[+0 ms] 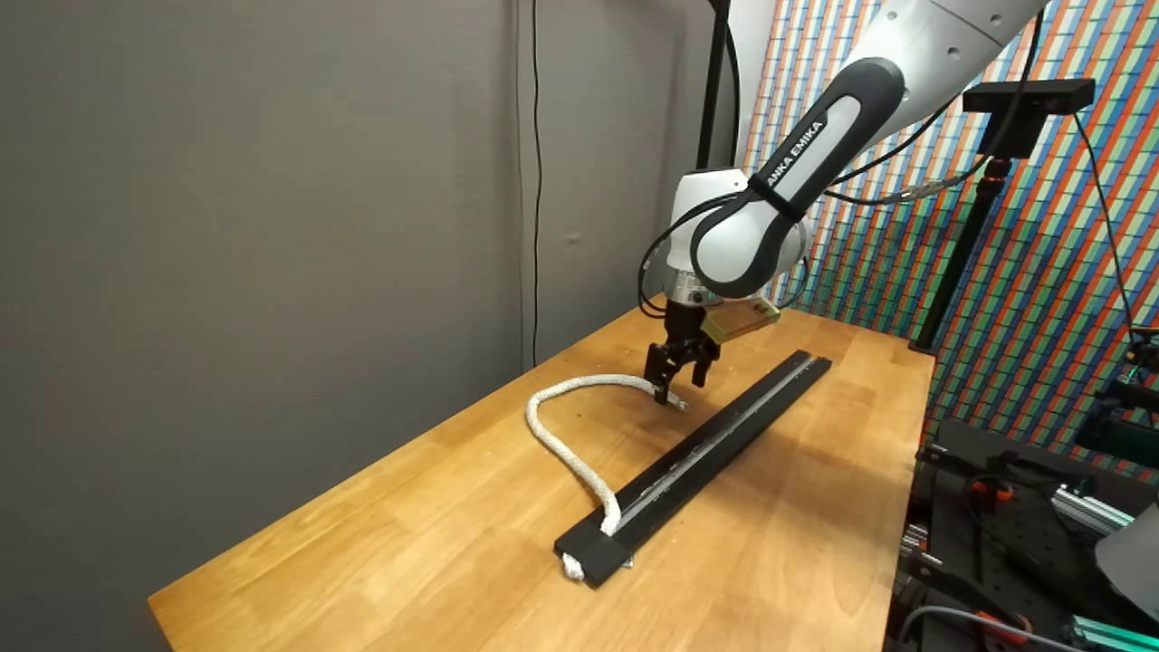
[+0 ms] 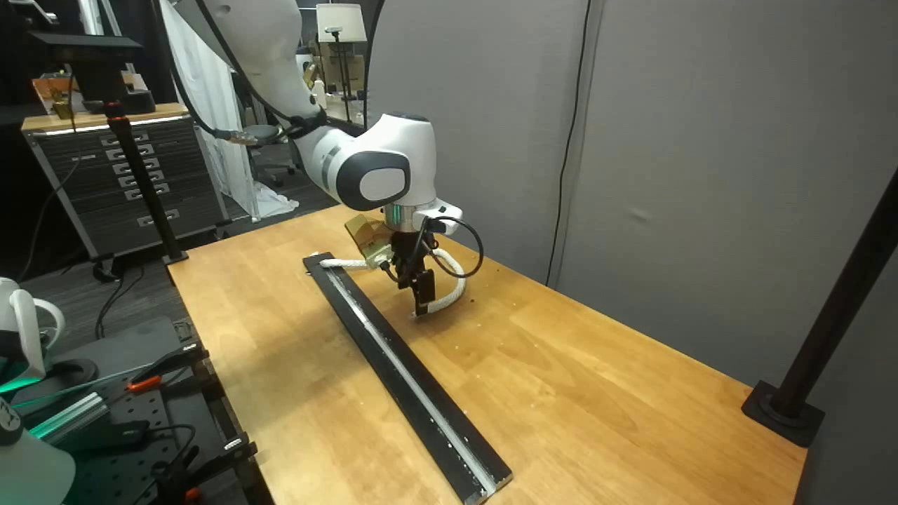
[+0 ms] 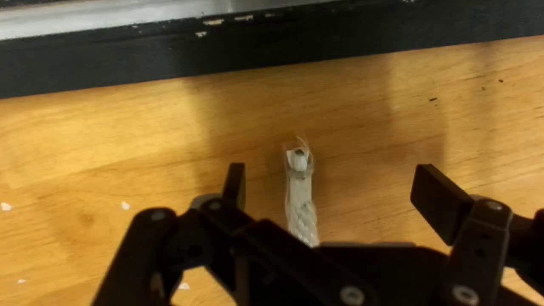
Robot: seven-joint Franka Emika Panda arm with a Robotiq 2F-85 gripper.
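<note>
A white braided rope [image 1: 573, 456] curves across the table, one end fixed at the near end of a long black board [image 1: 712, 445] with a pale groove along its length. The rope's loose, frayed end [image 3: 299, 178] lies on the wood beside the board. Over that end my gripper stands open, its fingers [image 3: 235, 184] on either side of the rope and apart from it. In exterior view 2 the gripper [image 2: 421, 310] is low near the table, hiding part of the rope [image 2: 452, 290]. Its exact height above the wood is hard to tell.
Bare table [image 2: 589, 379] lies on both sides of the board. A grey wall [image 1: 326, 217] runs along one long edge. A black post [image 2: 808, 337] stands at a table corner, and a camera stand [image 1: 967, 228] rises at another edge.
</note>
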